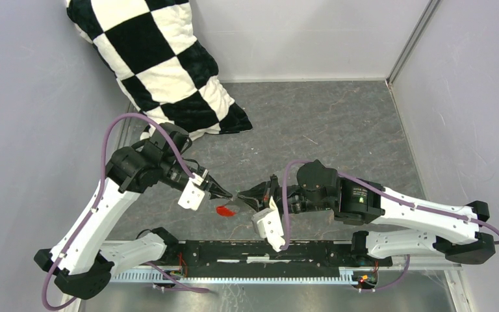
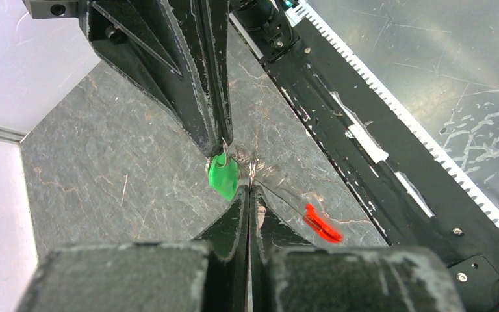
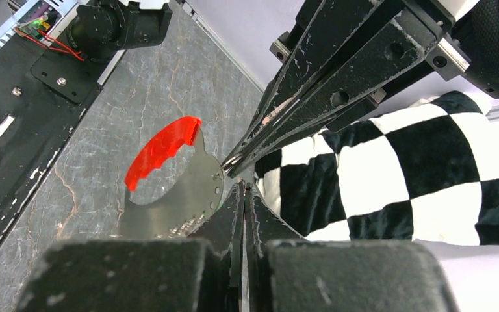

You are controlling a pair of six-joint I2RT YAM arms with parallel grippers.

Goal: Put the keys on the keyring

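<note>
Near the middle of the top view, the tips of my left gripper and right gripper come close together. In the left wrist view, a thin metal piece stands up from the shut fingertips of my left gripper. A red-and-metal key-like piece hangs below and looks attached there; its joint is hard to make out. At the tips of my right gripper, also shut, a small wire loop carries a green piece. The right wrist view hides the green piece. I cannot tell whether the metal pieces touch.
A checkered cushion leans in the back left corner. The grey floor behind the arms is clear. A black rail runs along the front, and pale walls enclose the sides.
</note>
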